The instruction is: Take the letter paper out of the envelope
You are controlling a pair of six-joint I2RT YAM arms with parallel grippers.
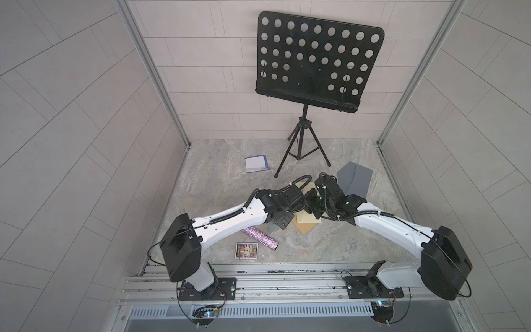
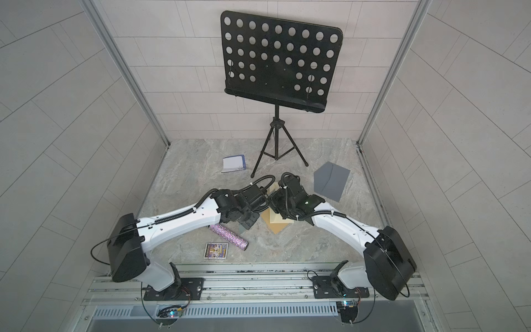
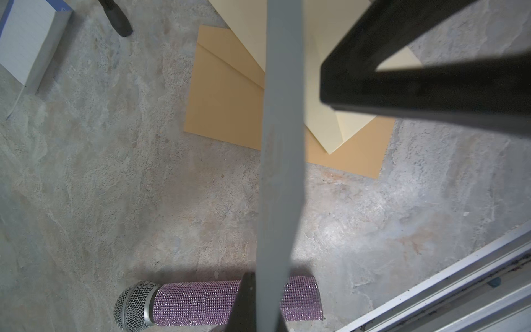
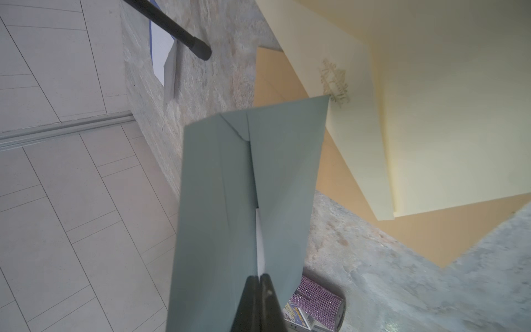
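Note:
A grey-blue envelope stands in the air, nearly edge-on in the left wrist view. My left gripper is shut on its lower end. The right wrist view faces its flap side, where a slit shows a narrow strip of white letter paper (image 4: 259, 235). My right gripper is shut, its tips overlapping the bottom of that strip in this view. Seen from the left wrist, the right fingers (image 3: 354, 77) stand a small gap to the right of the envelope, and no paper shows between them. In the top views, both grippers' tips are hidden.
Beneath lie a cream envelope (image 4: 453, 110) and a tan one (image 3: 221, 94). A grey envelope (image 1: 354, 179) lies at the right. Near the front left are a pink glitter microphone (image 1: 260, 238) and a card (image 1: 246, 250). A music stand (image 1: 301, 132) and notepad (image 1: 256, 163) stand behind.

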